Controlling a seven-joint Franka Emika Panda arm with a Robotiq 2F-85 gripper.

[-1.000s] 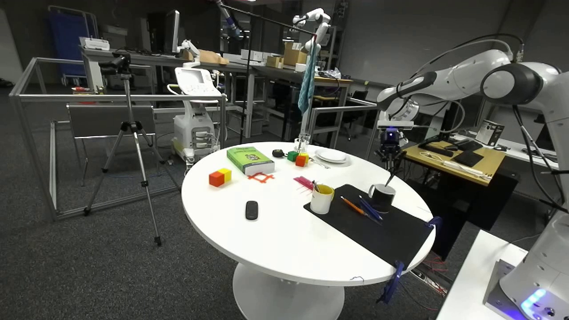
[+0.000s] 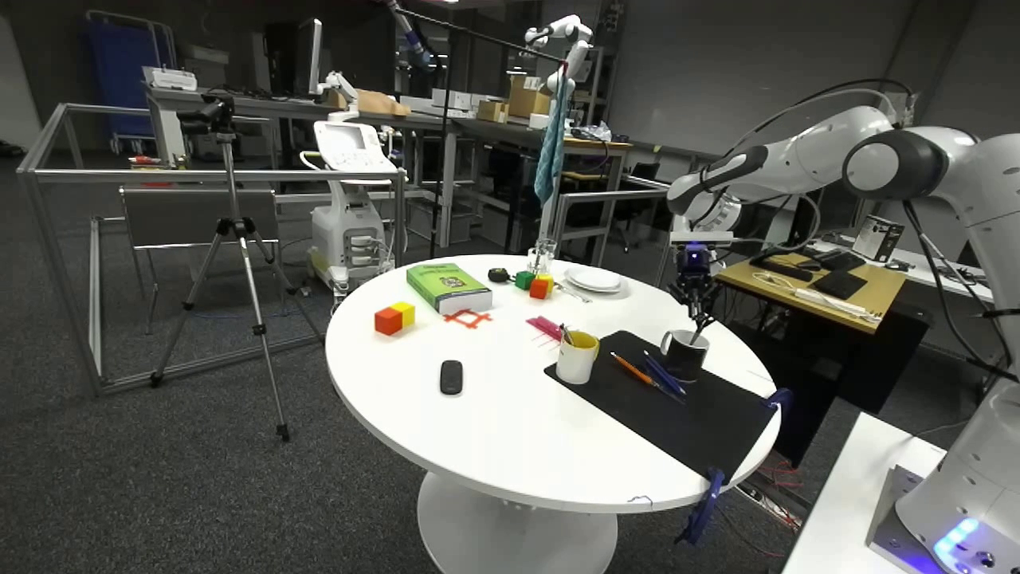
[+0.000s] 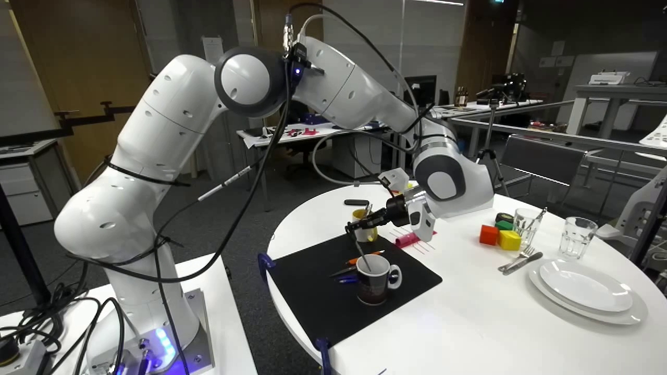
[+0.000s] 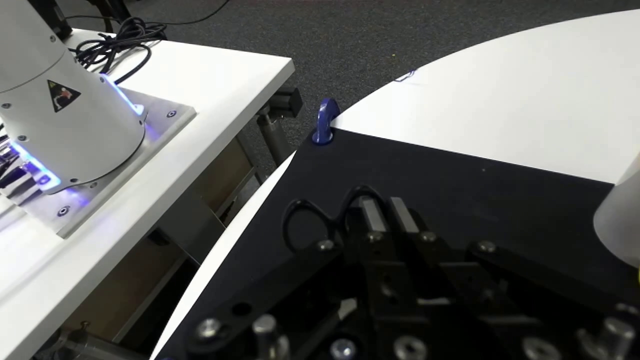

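Observation:
My gripper (image 3: 351, 227) is over the dark mug, shut on a thin grey implement (image 3: 362, 253) whose lower end is inside the mug. Two black loops (image 4: 304, 207) beside the fingertips in the wrist view look like scissor handles. The white-lined dark mug (image 3: 373, 284) stands upright on the black mat (image 2: 703, 421), its handle towards the plates in exterior view 2. Neither the mug nor the implement's lower end can be made out in the wrist view.
Beside the mug lie an orange pen (image 2: 631, 367) and blue pens (image 2: 664, 373). A white-and-yellow mug (image 2: 578, 359) holding utensils stands at the mat's edge. Plates (image 3: 588, 287), glasses and coloured blocks are farther off. Blue clamps (image 4: 324, 122) grip the table edge. The table's front is mostly clear.
In exterior view 1 my gripper has shifted slightly left and down over the dark mug, with the thin implement still reaching into it. The mugs and pens have not moved.

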